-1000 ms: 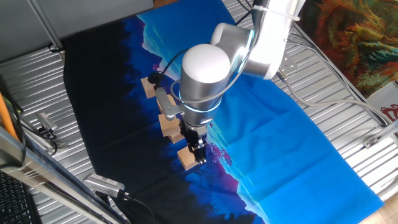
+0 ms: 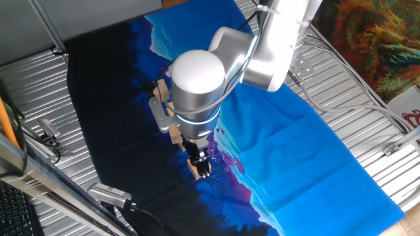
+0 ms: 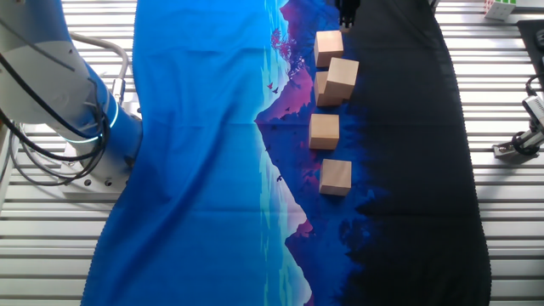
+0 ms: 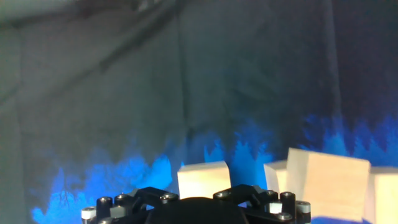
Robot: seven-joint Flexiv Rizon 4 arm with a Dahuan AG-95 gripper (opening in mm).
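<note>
Several plain wooden cubes stand in a rough row on the cloth. My gripper (image 2: 201, 166) is over the end cube (image 2: 193, 169), partly covering it in exterior view 1. In the wrist view a cube (image 4: 204, 180) shows between the spread black fingers, which look open; their lower parts are out of frame. From exterior view 2, the gripper (image 3: 347, 20) tip appears at the top edge, just behind and right of the far cube (image 3: 329, 49). Nearer stands a tilted-looking cube (image 3: 342, 76) resting against or on another cube (image 3: 322, 89).
Two more cubes stand apart, the middle one (image 3: 324, 132) and the near one (image 3: 336, 177). The dark and blue cloth (image 3: 204, 170) is clear on both sides of the row. A camera (image 2: 109, 195) sits by the cloth's edge.
Over the last second the arm has shifted left in exterior view 1, bringing my gripper over the end cube. During the last second it has moved a little.
</note>
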